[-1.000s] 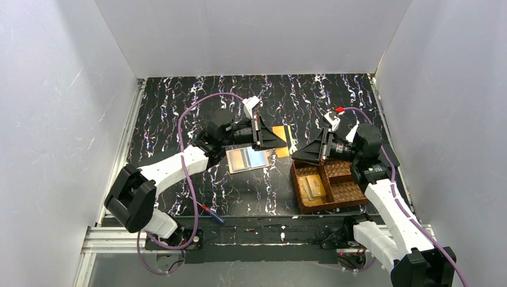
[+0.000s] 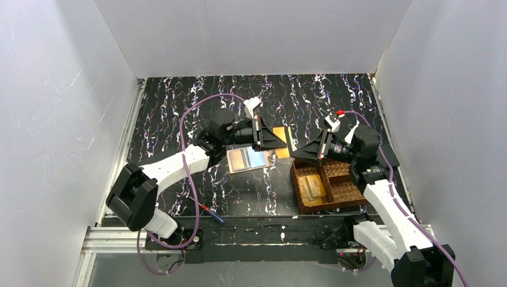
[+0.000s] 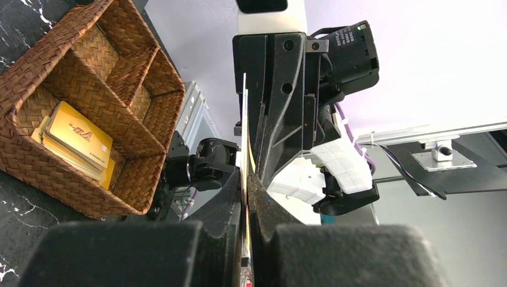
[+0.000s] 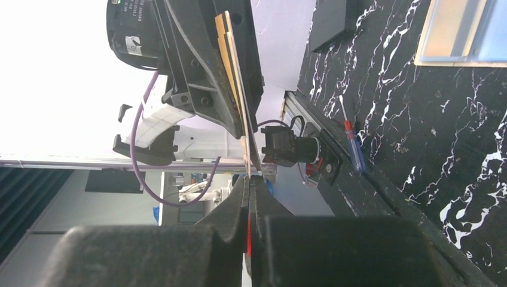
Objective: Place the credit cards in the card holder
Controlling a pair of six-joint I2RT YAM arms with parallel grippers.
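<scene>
A yellow card [image 2: 280, 134] with a dark stripe spans the gap between both grippers in the top view. My left gripper [image 2: 286, 144] is shut on it, and its thin edge [image 3: 244, 131] stands upright in the left wrist view. In the right wrist view the yellow card [image 4: 226, 51] shows edge-on as thin layers, slightly spread apart. At its lower end my right gripper is shut on a corner. A flat tan-and-blue piece with clear pockets, apparently the card holder [image 2: 248, 159], lies on the table beneath the left gripper.
A woven basket [image 2: 297, 203] with compartments stands under the right arm, several yellow cards [image 3: 81, 134] in one of them. A screwdriver [image 2: 212, 214] lies at the table's front edge. The back of the table [image 2: 239, 88] is clear.
The striped side of the held card has shifted slightly and spread from the yellow part, with a pale edge now showing on its right. Both arms stay nearly still.
</scene>
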